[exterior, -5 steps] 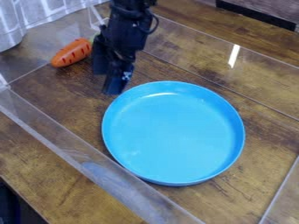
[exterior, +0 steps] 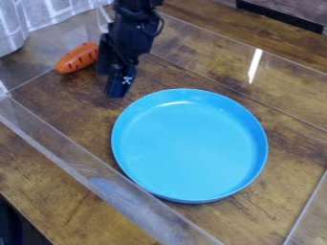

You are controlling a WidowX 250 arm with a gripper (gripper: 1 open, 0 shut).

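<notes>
My black gripper (exterior: 118, 75) hangs over the wooden table, open, with nothing visible between its fingers. Just to its left lies an orange carrot (exterior: 76, 57) near the upper left. Below and to the right of the gripper is a large round blue plate (exterior: 189, 145), empty.
A clear plastic edge (exterior: 64, 170) runs diagonally along the left and lower left. A crumpled pale material (exterior: 19, 24) sits in the top left corner. The wooden surface to the right of the plate and behind it is bare.
The gripper has moved left and slightly up, away from the plate and toward the carrot. The plate and carrot look unmoved.
</notes>
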